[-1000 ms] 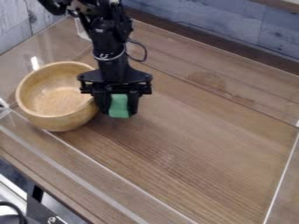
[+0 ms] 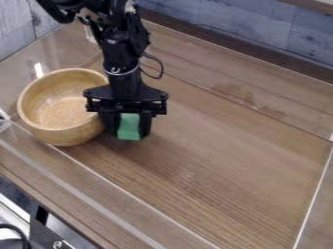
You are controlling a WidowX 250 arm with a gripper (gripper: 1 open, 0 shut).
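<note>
The black robot arm reaches down from the upper left to my gripper (image 2: 128,117), which is shut on a green object (image 2: 129,127) just right of a wooden bowl (image 2: 49,107). The green object hangs between the fingers, low over the wooden table; whether it touches the surface I cannot tell.
The wooden table (image 2: 228,156) is clear to the right and front. A pale blue plank wall (image 2: 247,29) runs along the back. Dark cables lie at the lower left corner, off the table's edge.
My gripper and the green object have moved slightly down in the view, toward the front of the table. The bowl looks unmoved.
</note>
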